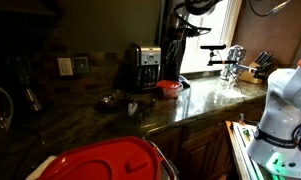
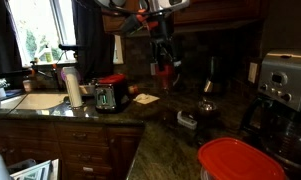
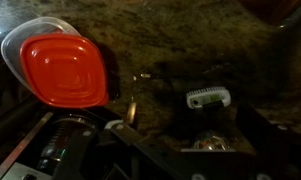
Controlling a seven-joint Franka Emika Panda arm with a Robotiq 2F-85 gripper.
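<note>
My gripper is open above the dark counter, its dark fingers apart at the bottom of the wrist view. Exterior view 1 has the gripper [image 1: 172, 66] high up near the coffee maker, small and hard to make out. Ahead of the fingers in the wrist view lies a small white-edged brush-like item [image 3: 208, 97]. A shiny metal item [image 3: 212, 141] sits close to it, partly covered by the gripper. At upper left a clear container with a red lid [image 3: 62, 70] rests near the coffee maker.
A large red lid or tray [image 1: 105, 162] fills the foreground of exterior view 1. The coffee maker [image 1: 148, 68] stands against the back wall, and a knife block [image 1: 258, 68] is at far right. Bare counter [image 1: 205, 102] lies between them.
</note>
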